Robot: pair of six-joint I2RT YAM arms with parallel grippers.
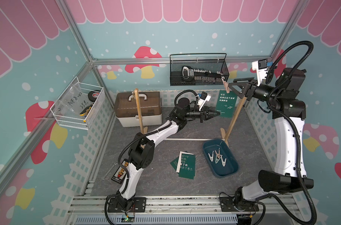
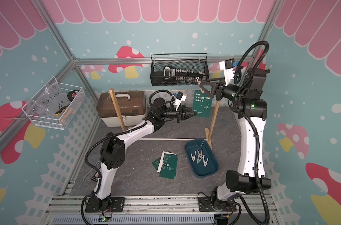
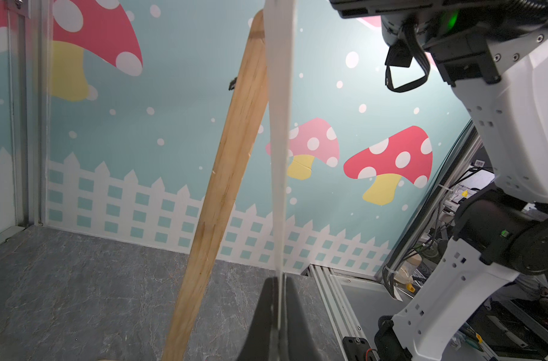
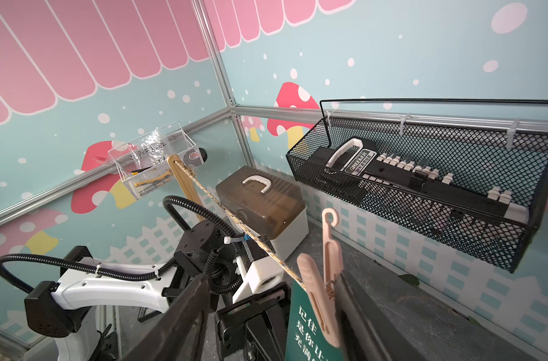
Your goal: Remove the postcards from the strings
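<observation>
A green postcard (image 1: 226, 105) hangs from the string (image 4: 244, 225) near the right post, with a pink clothespin (image 4: 315, 288) at its top edge. My left gripper (image 1: 218, 113) is shut on this card's lower left edge; in the left wrist view the card (image 3: 279, 120) appears edge-on, running down between the fingertips. My right gripper stands open around the clothespin, which lies close to its right finger (image 4: 364, 319). Whether they touch is unclear. On the table lies a pile of postcards (image 1: 187, 166).
A blue basin (image 1: 229, 171) holding several clothespins stands right of the card pile. Wooden posts (image 1: 236, 118) carry the string. Behind them are a brown-lidded box (image 1: 137, 106) and a black mesh basket (image 1: 198, 80) on the back wall.
</observation>
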